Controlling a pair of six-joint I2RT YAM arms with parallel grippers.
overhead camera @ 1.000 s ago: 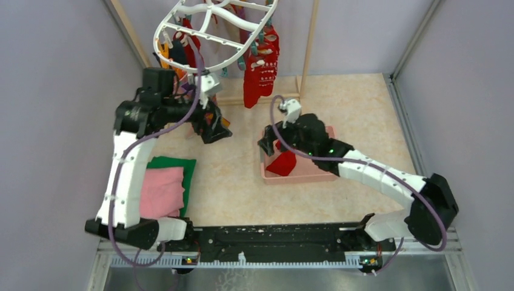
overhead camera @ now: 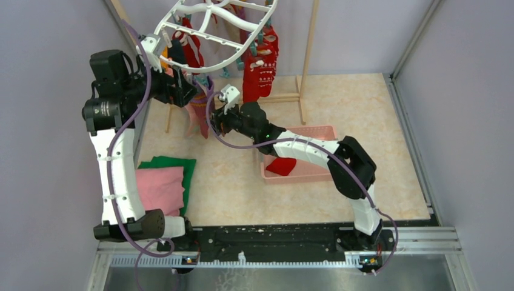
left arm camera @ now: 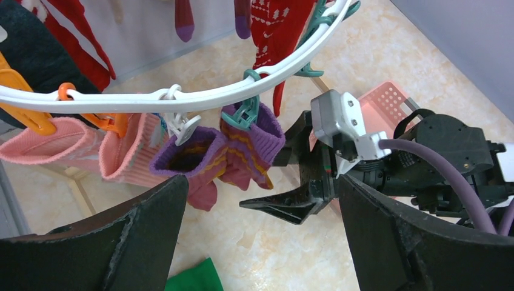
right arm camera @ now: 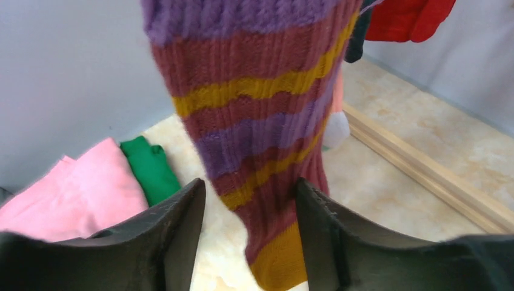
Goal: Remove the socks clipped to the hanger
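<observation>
The white hanger (overhead camera: 215,63) carries socks on clips: red ones (overhead camera: 260,70), pink ones (left arm camera: 130,151) and a purple striped pair (left arm camera: 251,145) (right arm camera: 260,121). My left gripper (overhead camera: 182,88) stands open at the hanger's left front, its fingers (left arm camera: 121,242) below the clipped socks in the left wrist view. My right gripper (overhead camera: 221,118) is part open beside the striped socks, which fill the middle of the right wrist view between and beyond its fingertips; whether it touches them I cannot tell.
A pink basket (overhead camera: 297,179) with red cloth sits on the right of the table. Pink cloth (overhead camera: 159,191) and green cloth (overhead camera: 176,162) lie at the front left. The wooden stand (overhead camera: 309,42) holds the hanger. The front middle is clear.
My right arm has moved left to the striped socks. My left gripper has moved up and left along the hanger.
</observation>
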